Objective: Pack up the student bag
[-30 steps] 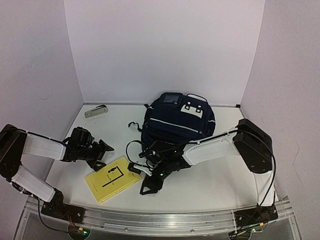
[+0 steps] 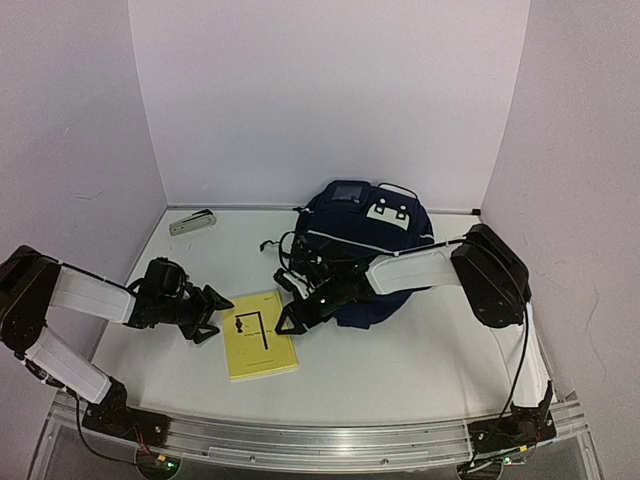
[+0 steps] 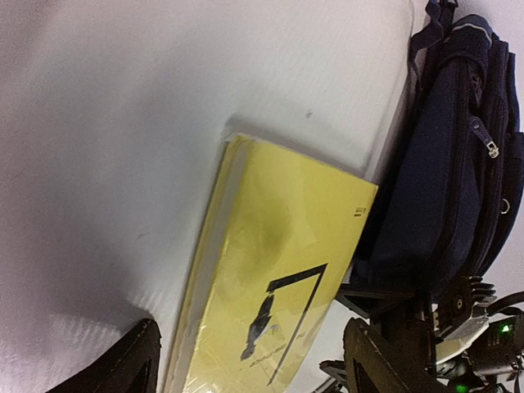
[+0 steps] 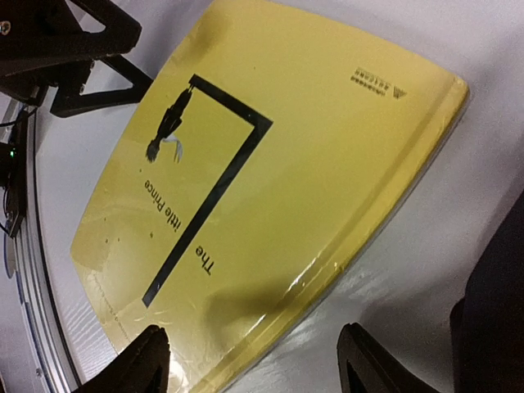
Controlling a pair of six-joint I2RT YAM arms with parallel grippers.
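A yellow book (image 2: pixel 253 360) titled The Little Prince lies flat on the table between my two grippers. My left gripper (image 2: pixel 217 315) stands open at the book's left edge; in the left wrist view its fingers (image 3: pixel 131 360) are spread wide around the near end of the book. My right gripper (image 2: pixel 279 303) is by the book's right edge, open, its fingers (image 4: pixel 143 360) apart over the spine side of the book (image 4: pixel 246 188). The dark blue bag (image 2: pixel 355 220) lies behind the right arm, which hides part of it.
A grey stapler (image 2: pixel 192 222) rests at the back left. White walls close in the table at the back and sides, and a metal rail (image 2: pixel 320 432) runs along the front. The table's front right is bare.
The book has turned to lie nearly straight and shifted right. My right gripper moved back from the front; the bag shifted slightly. The left arm barely moved.
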